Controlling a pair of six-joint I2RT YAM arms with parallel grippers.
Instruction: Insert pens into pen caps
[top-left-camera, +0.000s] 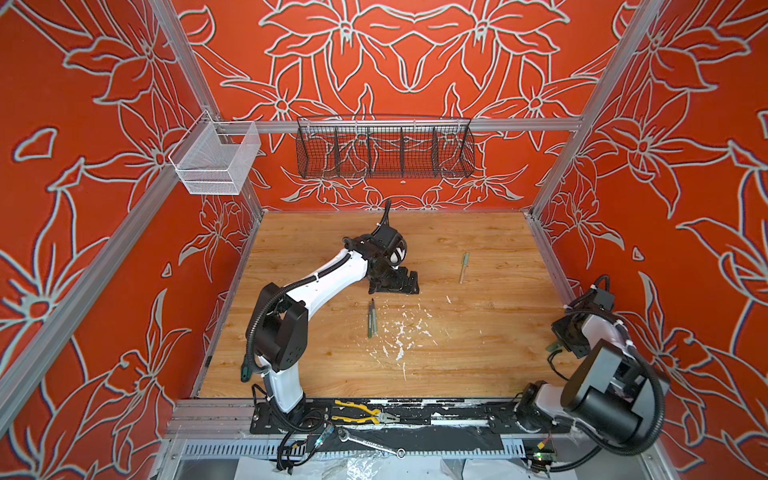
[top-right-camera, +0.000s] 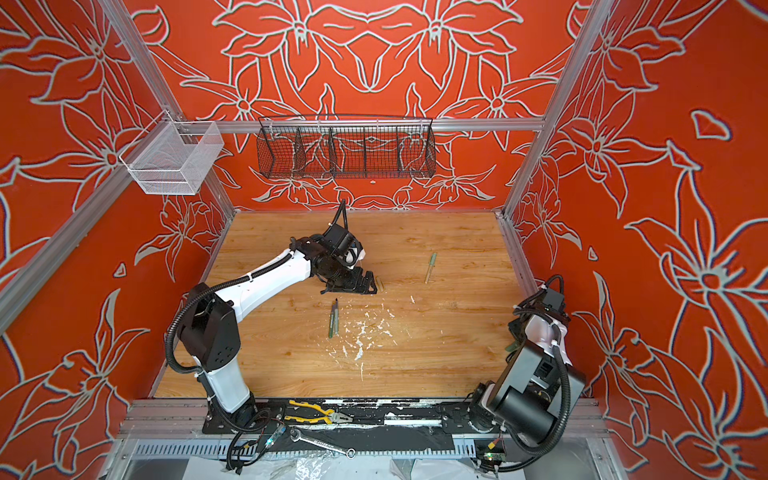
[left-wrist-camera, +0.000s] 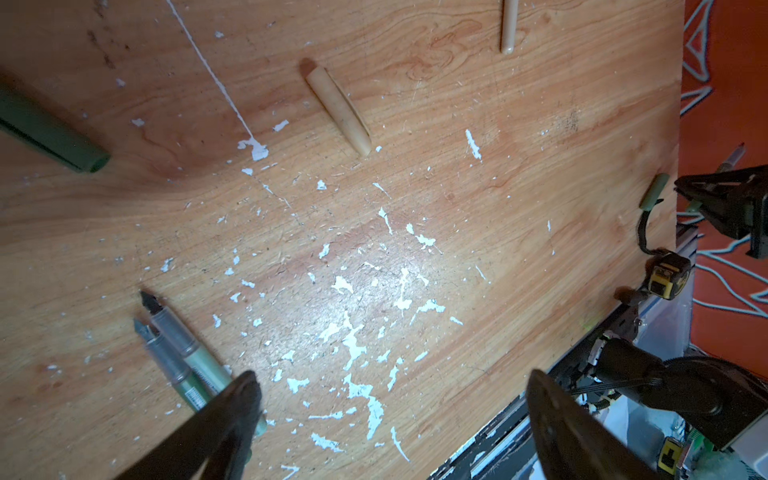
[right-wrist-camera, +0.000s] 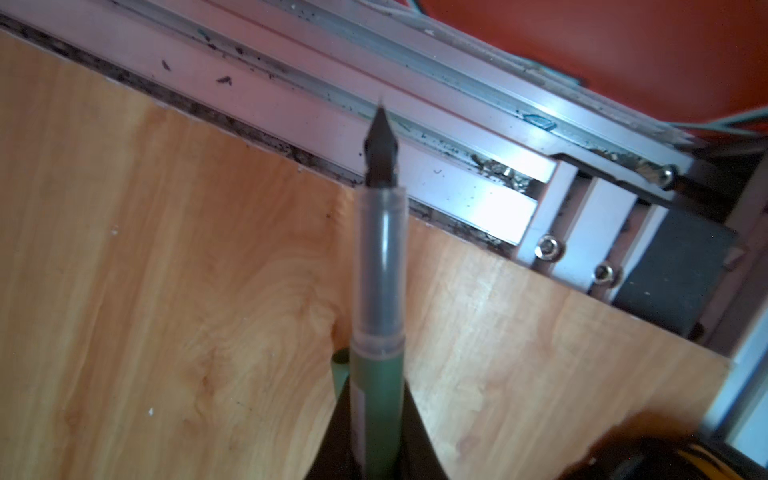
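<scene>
Two uncapped green pens (left-wrist-camera: 192, 360) lie side by side under my left gripper's finger in the left wrist view, nibs pointing away. My left gripper is open over the table, nothing between its fingers. A beige cap (left-wrist-camera: 340, 110) and a dark green cap (left-wrist-camera: 52, 128) rest apart on the wood. Farther right lies a slim green-and-beige piece (top-left-camera: 464, 268). At the table's right side, my right gripper is shut on a green pen (right-wrist-camera: 380, 272), its dark nib pointing outward. Partly hidden behind that pen is another green cap (right-wrist-camera: 340, 368).
A black cable and a tape measure (left-wrist-camera: 670, 276) sit close to the right arm. Pliers (top-left-camera: 360, 412) and a wrench (top-left-camera: 372, 442) lie along the front rail. A screwdriver (top-left-camera: 246, 370) is partly covered by the left arm. White flecks mark the middle; the back is clear.
</scene>
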